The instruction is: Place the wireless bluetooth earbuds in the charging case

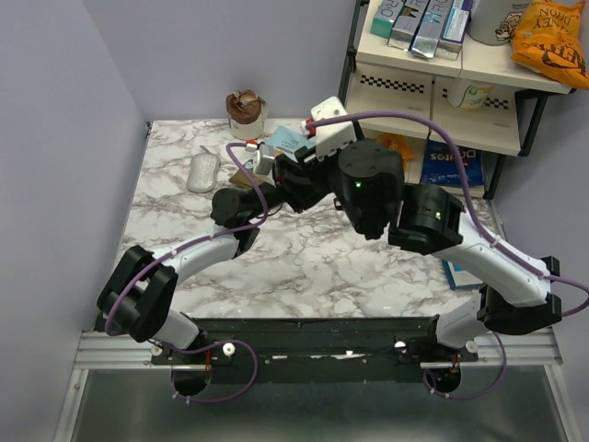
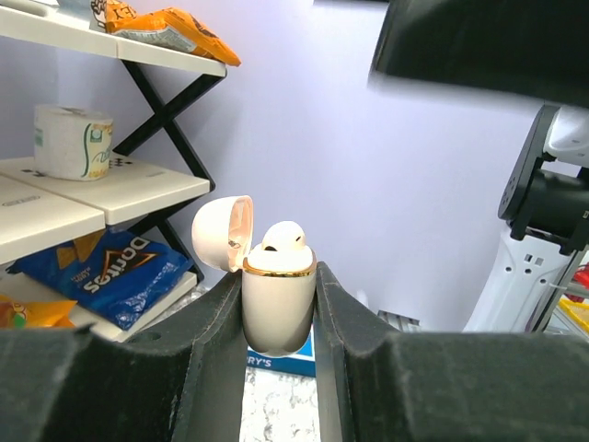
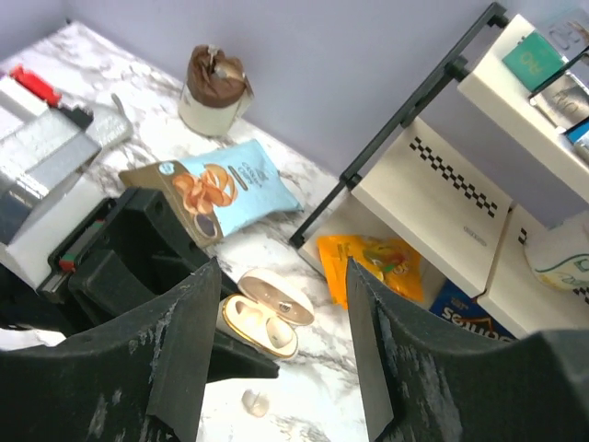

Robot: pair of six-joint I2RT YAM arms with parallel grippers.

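A small pale-pink charging case (image 2: 278, 304) stands upright with its lid (image 2: 224, 232) flipped back. My left gripper is shut on its body. A rounded white earbud (image 2: 283, 237) pokes up above the case's gold rim. The right wrist view looks down into the case (image 3: 259, 324), where a hollow shows on the right side. My right gripper is open above the case, nothing between its fingers. A small pale piece (image 3: 255, 402), apparently the other earbud, lies on the table below. In the top view, the arms hide the case.
A shelf rack (image 1: 391, 92) with boxes and snack bags stands at the back right. Behind the left gripper are a blue snack bag (image 3: 241, 189) and a brown-topped tub (image 3: 214, 92). The marble table (image 1: 276, 285) in front is mostly clear.
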